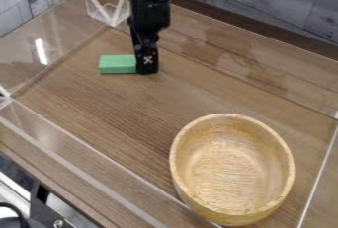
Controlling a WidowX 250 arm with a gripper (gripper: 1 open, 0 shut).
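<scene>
The black gripper [142, 60] hangs down from the top of the view onto the right end of a green block [117, 64], which lies on the wooden table [93, 123]. The fingers hide part of the block. Whether they are closed on it is hard to make out.
A tan round bowl [231, 168] stands at the front right. A clear plastic object sits at the upper left, partly behind the arm. The middle and back right of the table are clear, with walls along the back.
</scene>
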